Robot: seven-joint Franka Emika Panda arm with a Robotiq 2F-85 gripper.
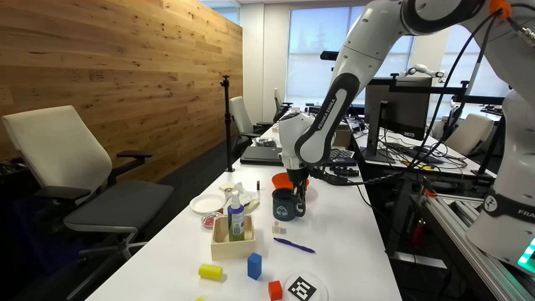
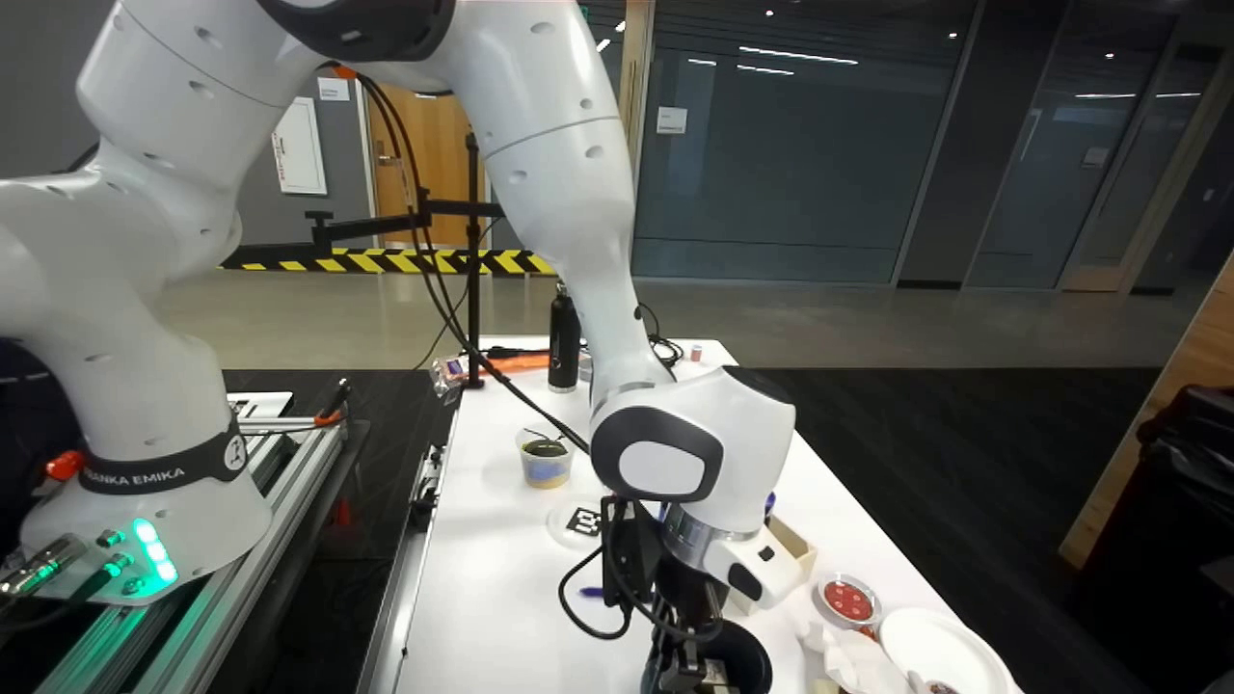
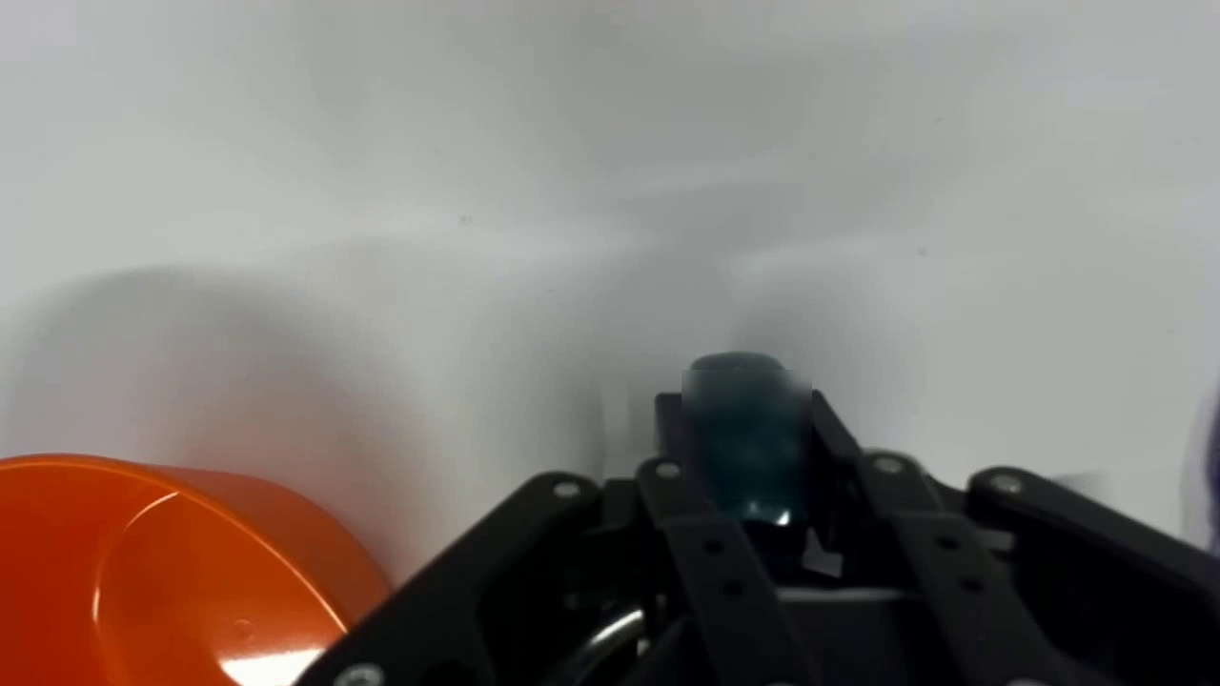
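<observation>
A dark teal mug [image 1: 284, 205] with a pale print is upright at the middle of the table. My gripper [image 1: 300, 198] points down at the mug's right side, where its handle is. In the wrist view, a dark teal piece that looks like the handle [image 3: 749, 440] fills the space between the fingers, so the fingers are shut on it. The mug's body is mostly hidden there. From the second exterior view, the mug's dark opening [image 2: 740, 659] shows at the bottom edge. Whether its base touches the table cannot be told.
An orange bowl [image 1: 281, 179] sits close behind the mug. Small wooden blocks [image 1: 276, 228] and a purple pen [image 1: 294, 245] lie in front. A wooden box [image 1: 233, 249] holding a spray bottle [image 1: 235, 220] and a white plate [image 1: 207, 203] are left. Table space to the right is clear.
</observation>
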